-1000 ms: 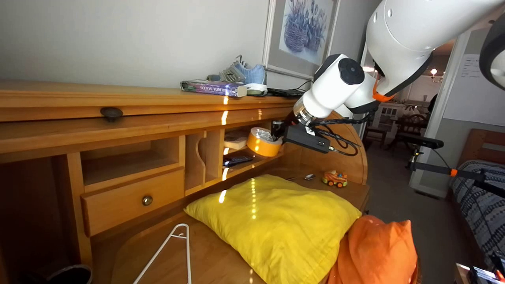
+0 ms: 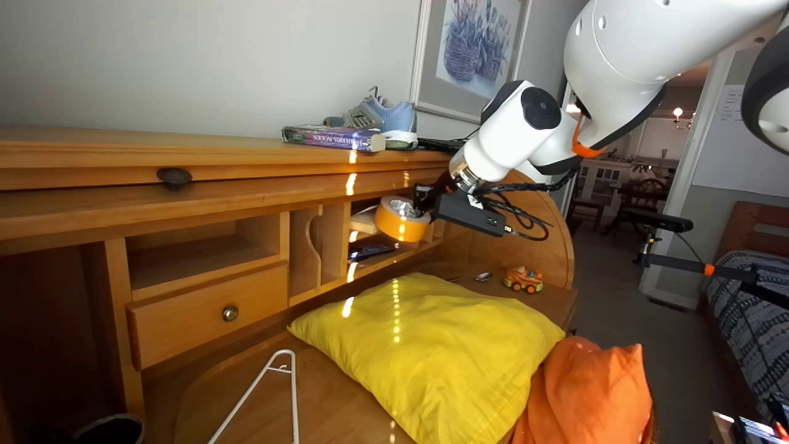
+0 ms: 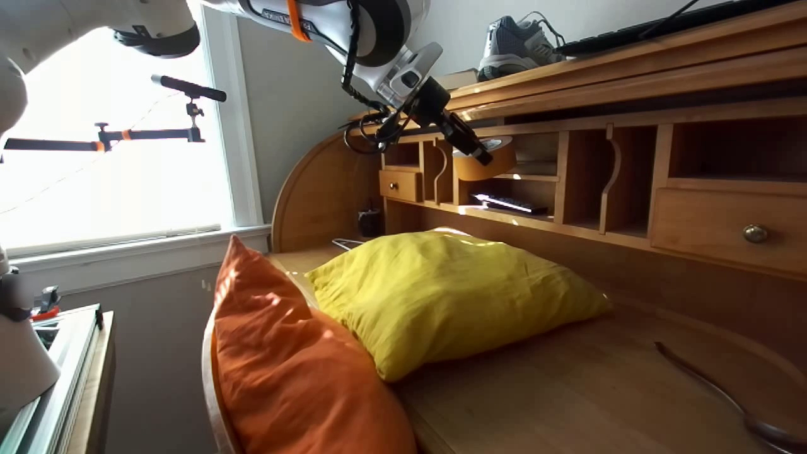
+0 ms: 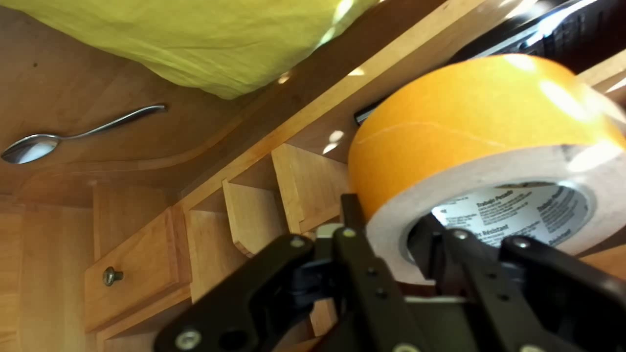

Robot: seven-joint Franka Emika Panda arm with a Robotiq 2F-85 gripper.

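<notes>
A wide roll of orange-yellow tape (image 2: 400,226) hangs in front of the desk hutch, with my gripper (image 2: 425,200) shut on one side of its ring. In the wrist view one finger (image 4: 352,217) lies against the outside of the tape roll (image 4: 458,117), and the other reaches into its core. From the opposite side, exterior view 2 has the roll (image 3: 495,160) before the middle cubbyholes, partly covered by the gripper (image 3: 478,154). It is held above the desk, clear of the yellow pillow (image 3: 454,295).
A dark device (image 2: 372,250) lies in the lower middle cubby. An orange pillow (image 2: 592,392), a white hanger (image 2: 292,385), a toy truck (image 2: 523,280) and a spoon (image 4: 88,132) lie around the yellow pillow. A shoe (image 2: 392,118) and a book (image 2: 333,138) sit on top.
The arm has shifted slightly left and up in exterior view 1, carrying the tape roll with it. The roll now covers more of the cubby's contents. The pillows and other objects have stayed put.
</notes>
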